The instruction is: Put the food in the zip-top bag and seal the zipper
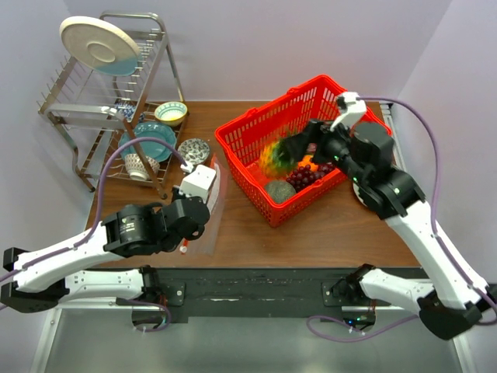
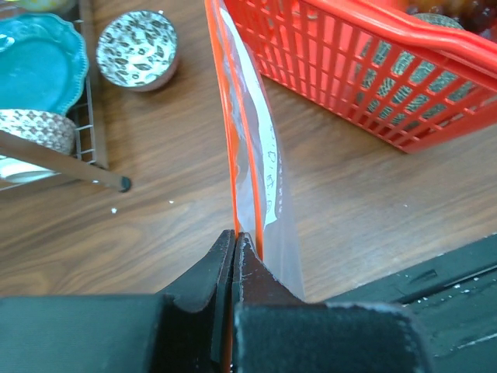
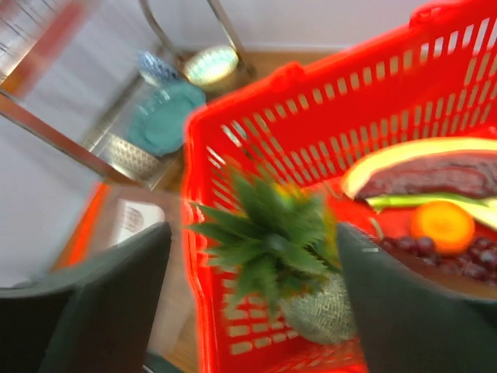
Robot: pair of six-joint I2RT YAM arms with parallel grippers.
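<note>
A clear zip bag with an orange zipper (image 2: 268,179) hangs from my left gripper, whose shut fingers pinch its orange edge. The bag stands left of the red basket (image 1: 276,214). Over the basket, my right gripper has its blurred fingers apart around a leafy pineapple (image 3: 276,241), which is blurred in the top view too; whether they grip it is unclear. In the basket lie a round netted fruit (image 1: 278,190), grapes (image 1: 303,177), an orange slice (image 3: 441,228) and a long yellow item (image 3: 373,163).
A steel dish rack (image 1: 109,116) with plates and bowls stands at the back left. A patterned bowl (image 1: 193,151) sits between rack and basket. Bare wooden counter (image 1: 256,245) shows in front of the basket.
</note>
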